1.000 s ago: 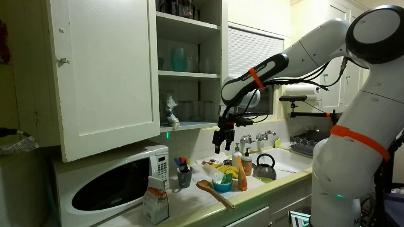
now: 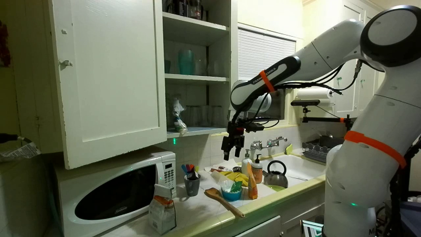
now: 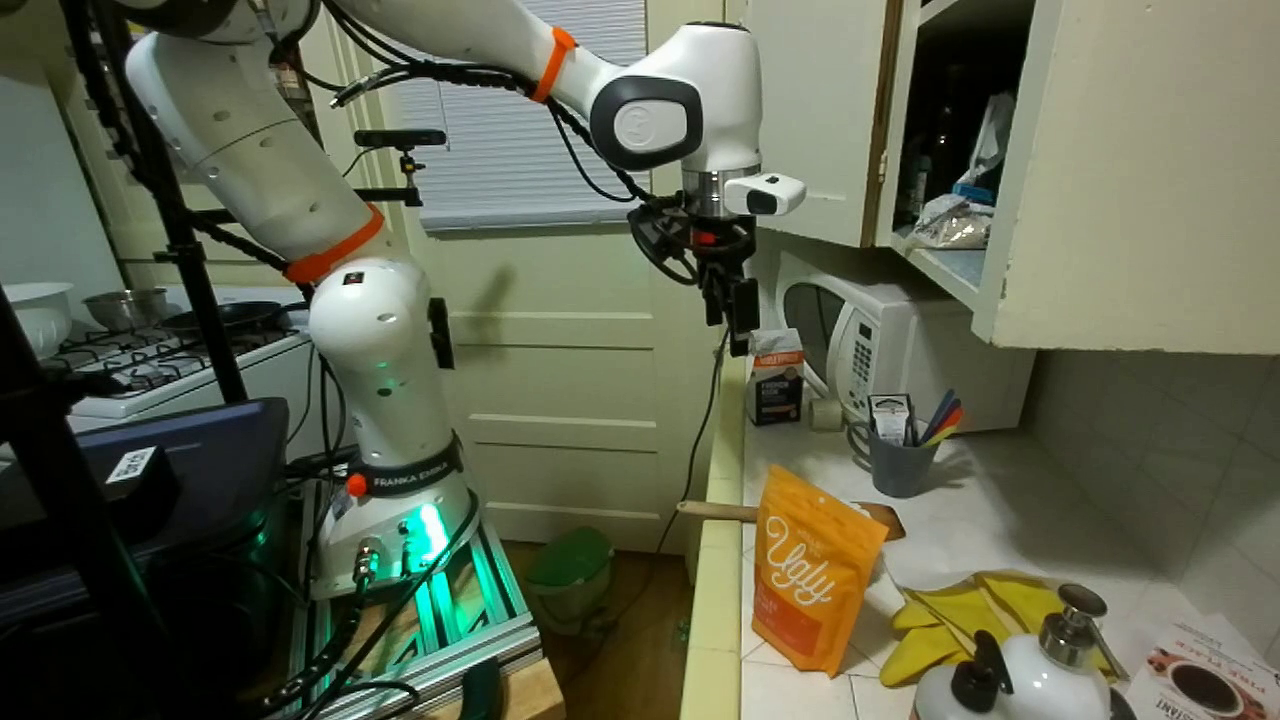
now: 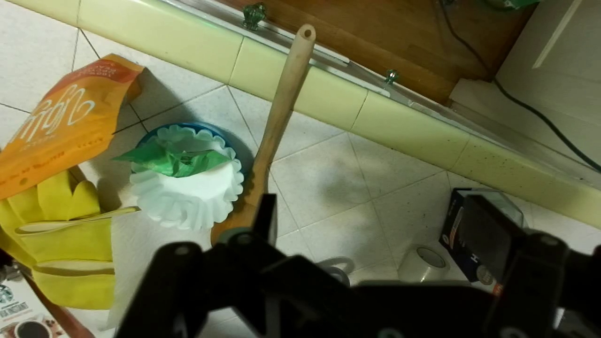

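Observation:
My gripper [image 2: 232,152] hangs in the air above the counter, pointing down. In the wrist view its fingers [image 4: 265,219] stand wide apart with nothing between them, so it is open. Below lies a wooden spatula [image 4: 280,107], its handle over the counter's front edge. Beside it a blue bowl [image 2: 232,195] holds white paper liners [image 4: 186,197] and a green wrapper [image 4: 188,163]. An orange pouch [image 3: 818,570] stands upright near the bowl. Yellow gloves [image 4: 70,242] lie close by. A grey mug [image 2: 192,186] holds several coloured utensils.
A white microwave [image 2: 118,193] sits under the open cabinet door [image 2: 114,71]. The coffee bag [image 3: 776,378] stands by the counter's edge. Soap bottles [image 2: 257,170] and a kettle [image 2: 275,179] are at the sink end. Bare tiles [image 4: 332,174] show right of the spatula.

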